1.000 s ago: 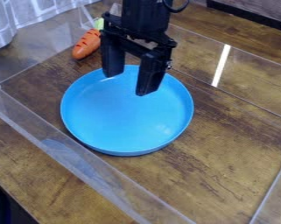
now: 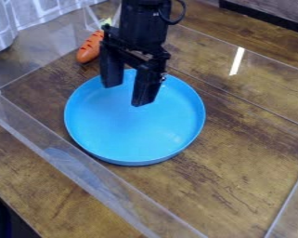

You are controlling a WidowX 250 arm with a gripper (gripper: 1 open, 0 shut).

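Observation:
My gripper [image 2: 129,76] is open, its two black fingers spread apart over the back part of a blue plate [image 2: 134,131]. One finger points down at the left, the other at the right, with no object visible between them. An orange carrot [image 2: 89,49] lies behind the plate at the upper left, partly hidden by the arm.
The wooden table [image 2: 238,158] is clear to the right and front of the plate. A transparent sheet or edge runs along the left side. A pale green item peeks out beside the carrot.
My gripper has shifted a little to the left over the plate, staying open. The plate and carrot have not visibly moved.

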